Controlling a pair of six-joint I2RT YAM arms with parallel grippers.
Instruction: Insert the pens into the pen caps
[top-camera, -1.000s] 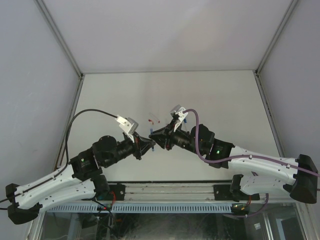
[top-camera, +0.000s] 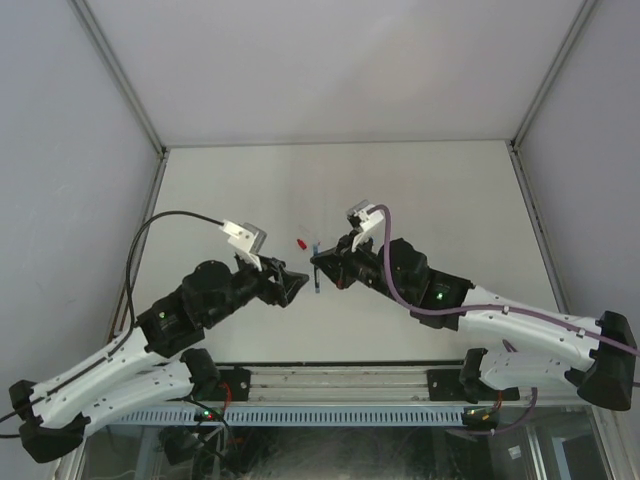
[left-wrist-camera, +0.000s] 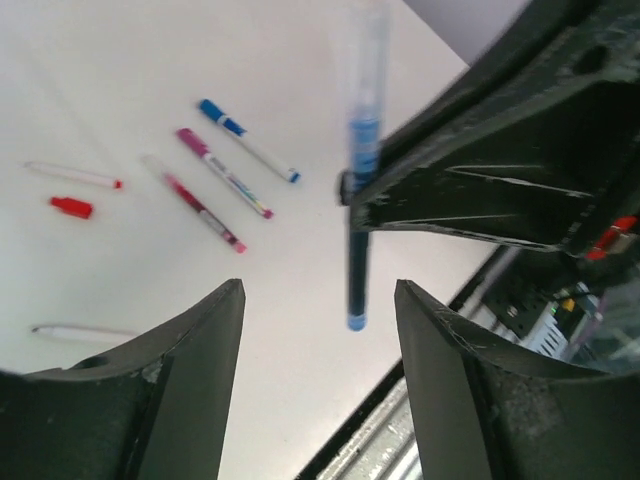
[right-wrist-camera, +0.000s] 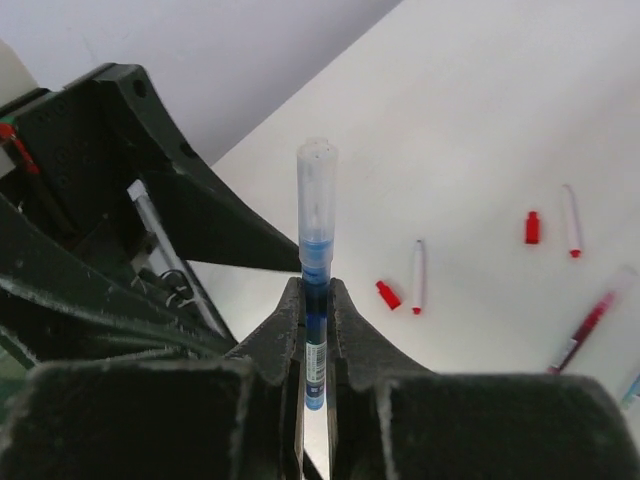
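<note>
A blue pen (right-wrist-camera: 315, 365) with a clear cap (right-wrist-camera: 317, 190) over its upper end hangs upright. My right gripper is shut on it around the middle, clear of the table. Facing it, my left gripper stands open. In the left wrist view the pen's dark lower part lies beyond the gap between its fingers. On the table lie a pink-red pen (left-wrist-camera: 200, 210) with a clear cap end, two white-bodied pens (right-wrist-camera: 419, 275) (right-wrist-camera: 571, 220), and two red caps (right-wrist-camera: 388, 294) (right-wrist-camera: 532, 228).
A purple marker (left-wrist-camera: 225, 172) and a blue marker (left-wrist-camera: 248, 144) lie side by side beyond the pink-red pen. The table's front edge (top-camera: 350, 361) runs below the arms. Bare tabletop (top-camera: 430, 190) spreads at the back and right.
My left gripper has drawn back from the blue pen. The arms have drawn apart, left arm leftward, right arm rightward with the pen.
</note>
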